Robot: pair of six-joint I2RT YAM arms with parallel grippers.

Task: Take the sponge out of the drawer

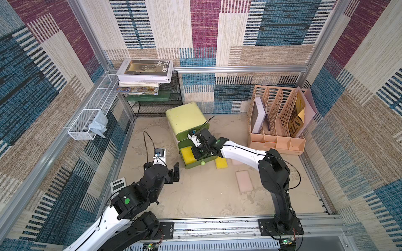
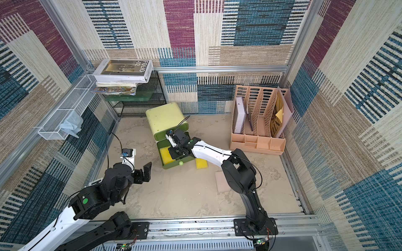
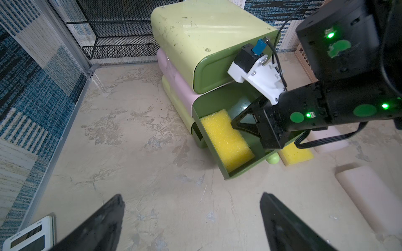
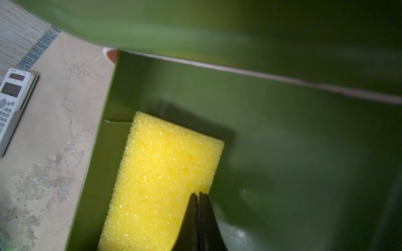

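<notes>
A yellow sponge (image 4: 161, 167) lies inside the pulled-out green drawer (image 3: 209, 156) of the small storage box (image 3: 213, 37), against the drawer's left side. My right gripper is over the drawer at the sponge's right edge, its fingertips together; whether they touch the sponge is unclear. My left gripper stands open with nothing between its fingers, raised well above the left of the table, in front of and left of the drawer.
A second yellow sponge (image 1: 221, 163) and pink blocks (image 1: 244, 181) lie right of the drawer. A calculator (image 4: 12, 100) lies at the left. A pink file organiser (image 1: 276, 142) stands at back right; wire shelves with books (image 1: 144, 71) at back left.
</notes>
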